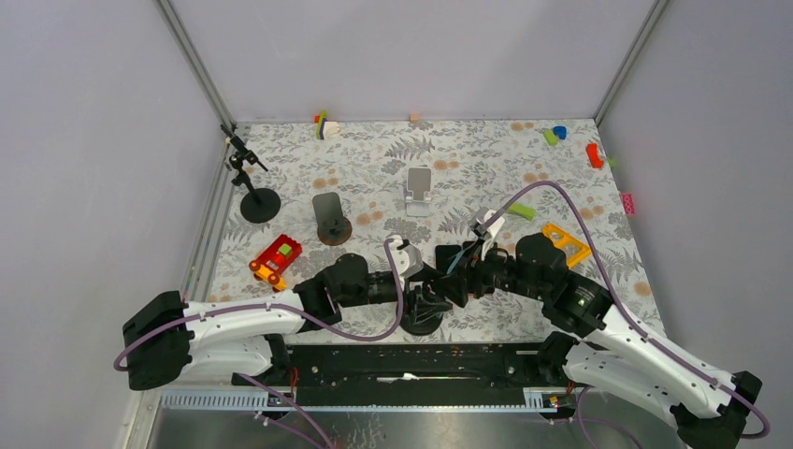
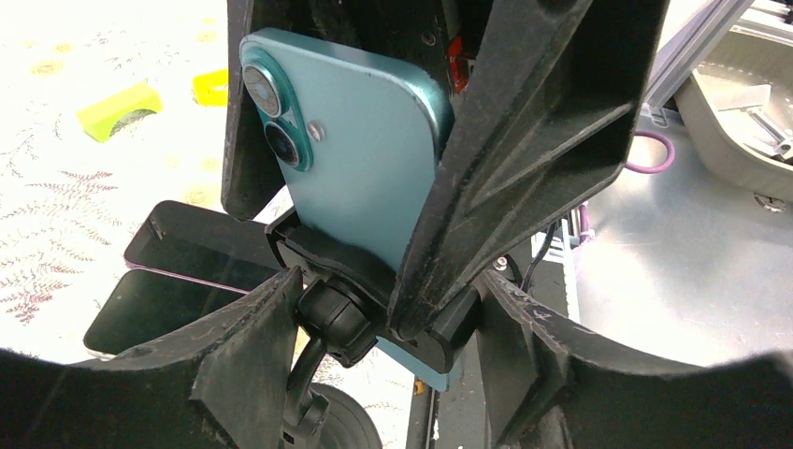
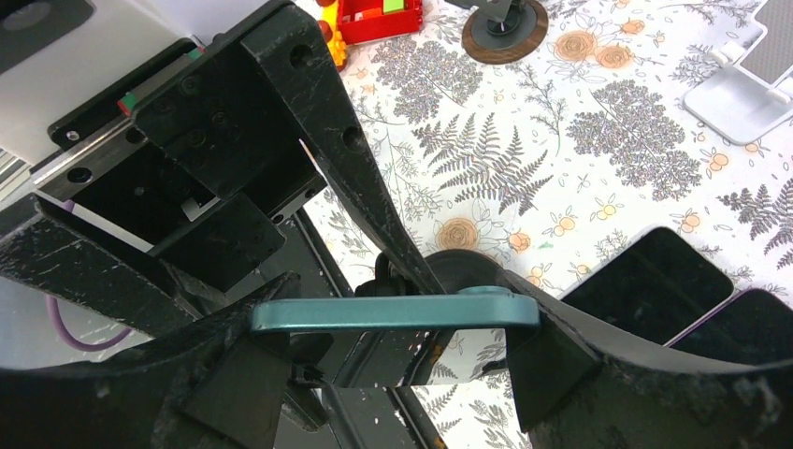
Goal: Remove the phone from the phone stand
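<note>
The teal phone (image 2: 360, 140) stands tilted in the left wrist view, its lower end behind the black clamp of the phone stand (image 2: 348, 323) and poking out below it. My left gripper has its fingers on both sides of that clamp. Across the phone's width, my right gripper has a finger at each side edge. In the right wrist view the phone's teal edge (image 3: 393, 314) spans from one finger to the other. From above, both grippers meet over the round stand base (image 1: 422, 323) and hide most of the phone.
Two dark phones (image 3: 655, 285) lie flat beside the stand. Farther back are a white stand (image 1: 418, 192), a grey stand (image 1: 329, 213) and a black lamp-like stand (image 1: 260, 204). A red toy truck (image 1: 278, 254) sits left, a yellow frame (image 1: 567, 245) right. Small toy pieces sit along the back edge.
</note>
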